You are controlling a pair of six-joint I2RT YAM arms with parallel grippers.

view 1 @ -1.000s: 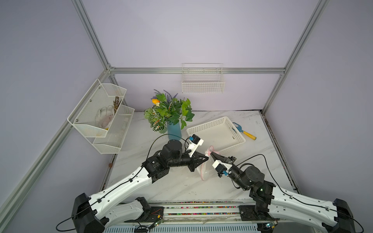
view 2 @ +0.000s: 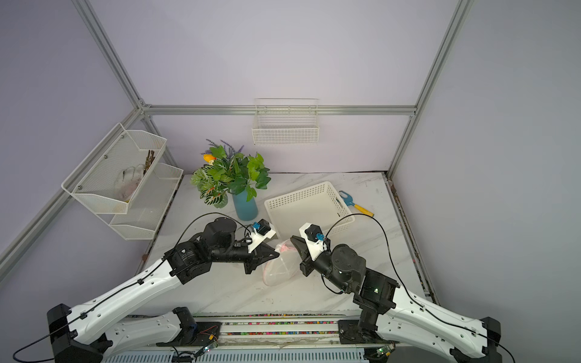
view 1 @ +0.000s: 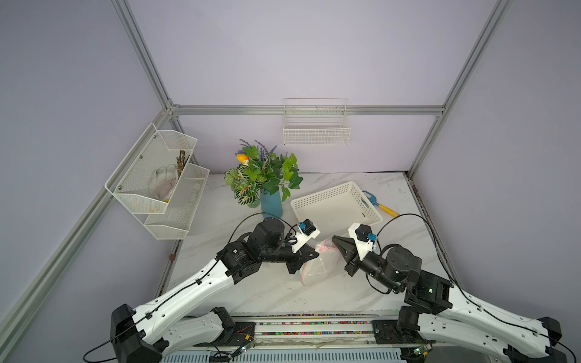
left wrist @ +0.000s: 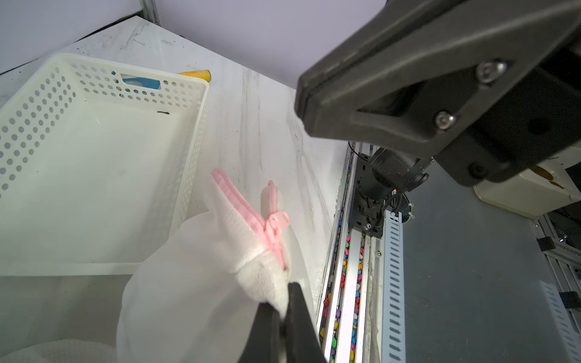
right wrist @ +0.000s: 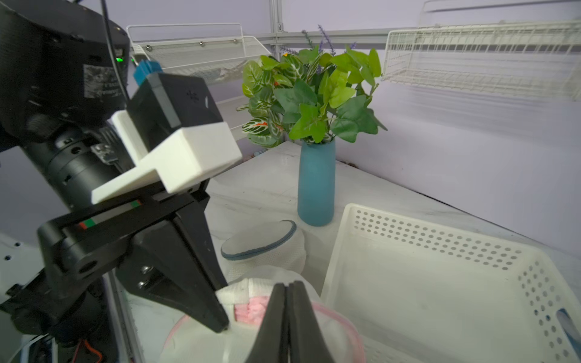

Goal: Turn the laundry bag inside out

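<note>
The white mesh laundry bag (view 1: 320,271) with pink zip trim hangs low over the table between my grippers. My left gripper (view 1: 310,257) is shut on it; in the left wrist view the bunched fabric and pink zip (left wrist: 272,227) run into its fingertips. My right gripper (view 1: 342,251) is just to the right of and above the bag. In the right wrist view its dark fingers (right wrist: 284,326) stand close together over the bag, and whether they grip fabric is unclear.
A white perforated tray (view 1: 326,205) lies behind the bag, with a blue-and-yellow tool (view 1: 387,208) to its right. A vase of plants (view 1: 271,202) stands back left. Wire baskets (view 1: 316,130) hang on the walls.
My right gripper has turned and its wrist is raised. The left gripper has moved slightly toward the front, and the bag's pink trim has shifted down with it.
</note>
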